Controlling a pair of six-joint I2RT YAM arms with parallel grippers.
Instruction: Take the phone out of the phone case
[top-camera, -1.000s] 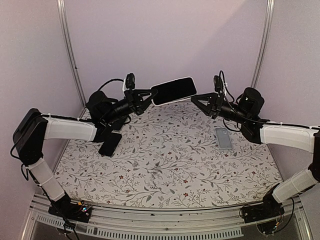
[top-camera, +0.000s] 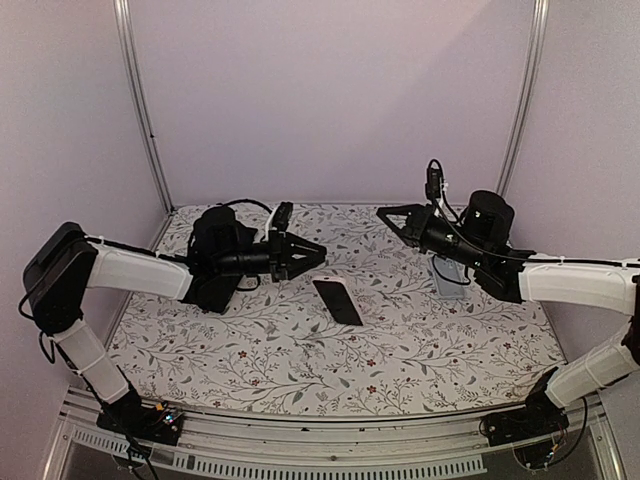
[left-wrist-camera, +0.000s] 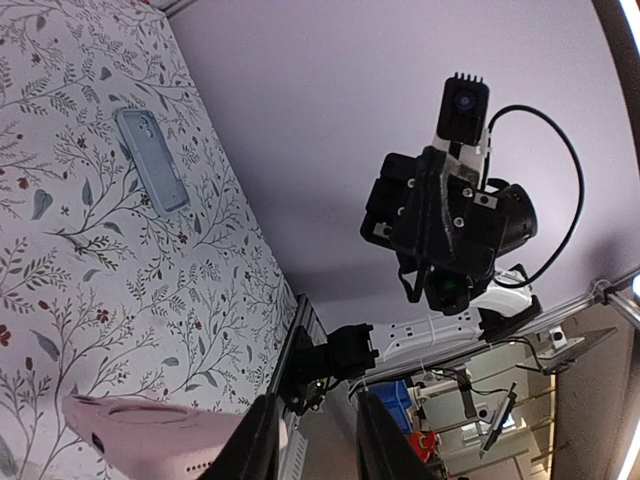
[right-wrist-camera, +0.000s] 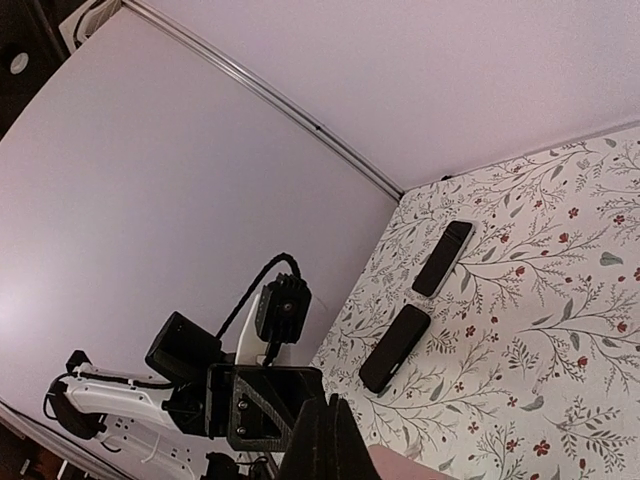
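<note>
The phone (top-camera: 338, 302), dark screen towards the camera, is below and just right of my left gripper (top-camera: 322, 257) in the top view. Its pink case (left-wrist-camera: 165, 440) shows at the lower left of the left wrist view, outside the left fingers (left-wrist-camera: 262, 440), which stand apart and empty. I cannot tell whether the phone touches the table. My right gripper is shut, with nothing between its fingers; it hangs up and to the right of the phone. Only an edge of the pink case (right-wrist-camera: 400, 465) enters the right wrist view, beside those fingers.
Two dark phones, a farther one (right-wrist-camera: 445, 258) and a nearer one (right-wrist-camera: 395, 347), lie on the left part of the table. A pale blue-grey phone or case lies on the right part. The patterned table (top-camera: 300, 370) is clear in front.
The phone was raised between both grippers and is now lower, clear of them. My right gripper closed without getting hold of the phone, and its fingers met with nothing between them. My left gripper has moved down and slightly right; the right arm has barely moved in the top view.
</note>
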